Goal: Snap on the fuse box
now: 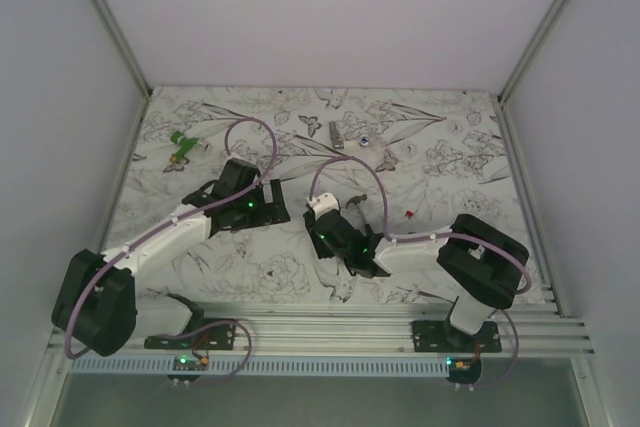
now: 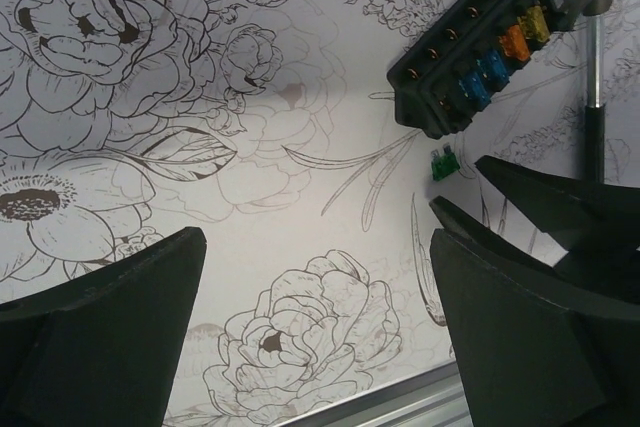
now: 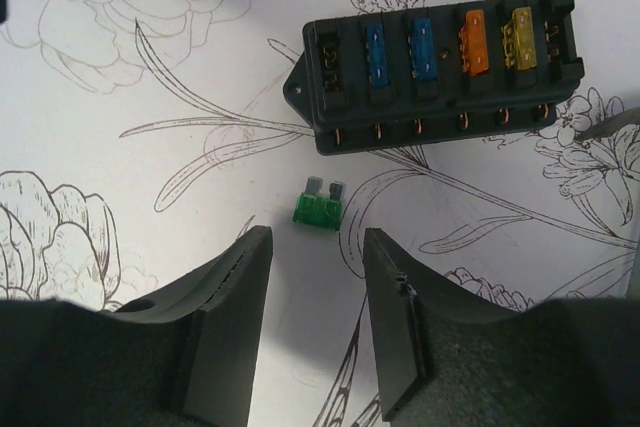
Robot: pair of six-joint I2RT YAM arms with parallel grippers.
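Observation:
A black fuse box with blue, orange and yellow fuses lies on the patterned mat; in the left wrist view it (image 2: pixel 455 57) is at the upper right. A loose green fuse (image 3: pixel 318 209) lies just below it in the right wrist view, also seen as the small green fuse (image 2: pixel 443 165) in the left wrist view. My right gripper is over the green fuse, part open, nothing visible between its fingers. My left gripper (image 1: pixel 275 205) stands open over bare mat to the left of the box, which is mostly hidden under the right gripper in the top view.
A tool with a metal shaft and black handle (image 2: pixel 594 137) lies beside the box. A green object (image 1: pixel 182 145) lies at the back left, small items (image 1: pixel 340 137) at the back centre. Much of the mat is clear.

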